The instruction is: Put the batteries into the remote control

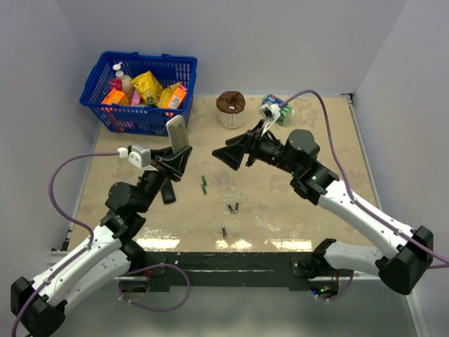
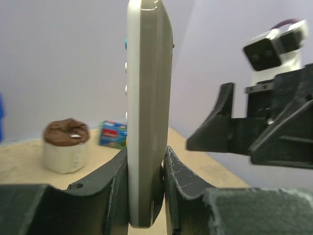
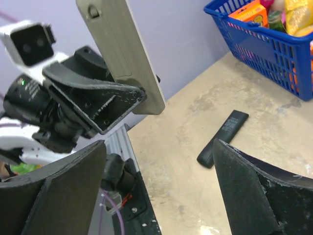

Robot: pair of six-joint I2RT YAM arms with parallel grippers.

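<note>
A pale remote control (image 1: 177, 133) stands raised above the table, my left gripper (image 1: 175, 160) shut on its lower part. Its edge (image 2: 146, 98) faces the left wrist camera, with small buttons poking out on one side. The right wrist view shows its flat grey back (image 3: 120, 41). To its right and apart from it, my right gripper (image 1: 230, 160) is open, its fingers (image 3: 73, 188) wide apart with nothing between. On the table lie two small dark batteries (image 1: 233, 208), another dark battery (image 1: 224, 231) nearer the front, and green batteries (image 1: 204, 185).
A black bar-shaped object (image 3: 223, 138) lies on the table near the left arm. At the back are a blue basket (image 1: 137, 125) full of goods, a white pot with a brown top (image 1: 231, 110) and a blue-green package (image 1: 283, 115). The table's right side is bare.
</note>
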